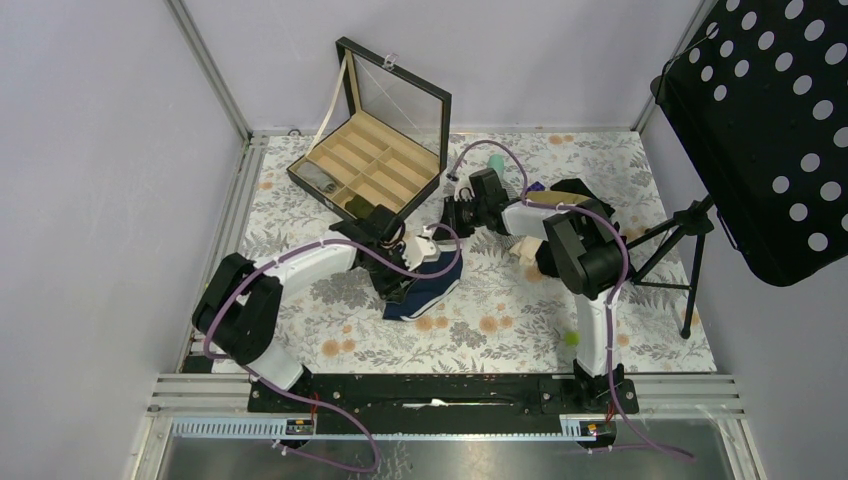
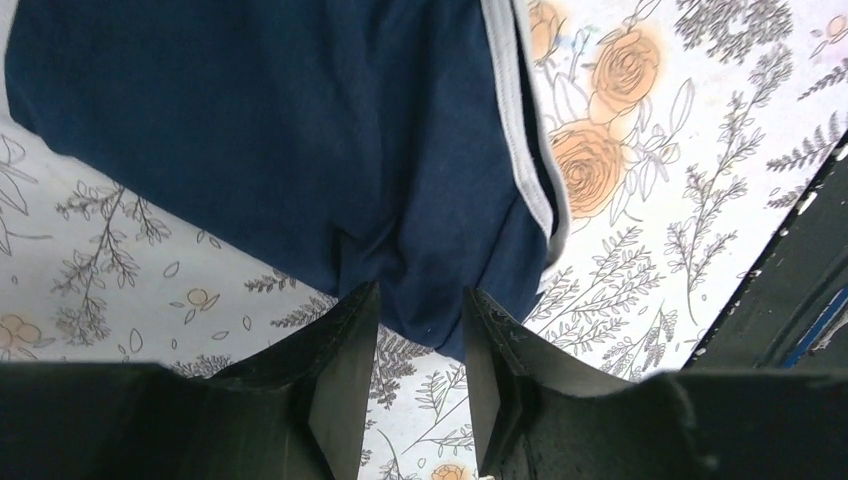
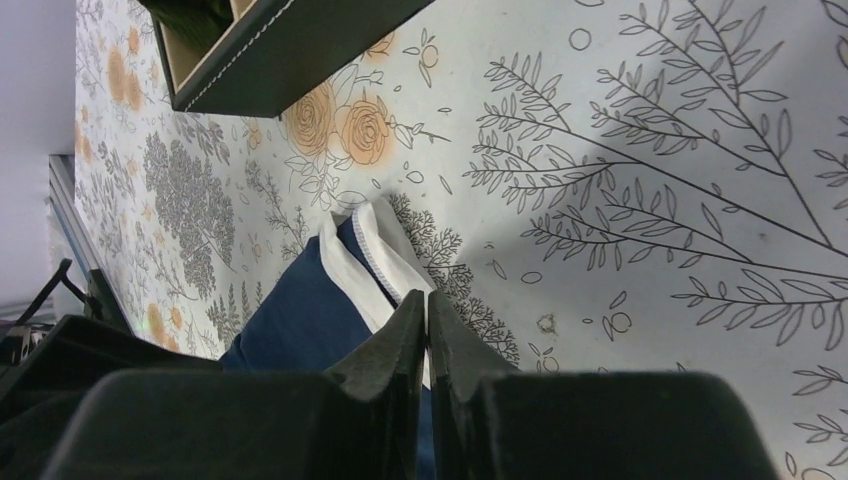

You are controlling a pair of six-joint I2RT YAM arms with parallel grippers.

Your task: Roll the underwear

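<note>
The navy underwear (image 1: 424,295) with a white band lies flattened on the floral cloth in the middle. My left gripper is open over it, with the navy fabric and its wrinkled edge below the fingers. My right gripper is at the far edge, its fingertips close together over the white band (image 3: 355,275); whether fabric is between them cannot be told. In the top view, both wrists hide part of the underwear.
An open compartment box (image 1: 375,165) stands at the back left, close to the underwear. A pile of clothes (image 1: 570,190) lies at the right, beside a black stand (image 1: 665,260). The front of the cloth is clear.
</note>
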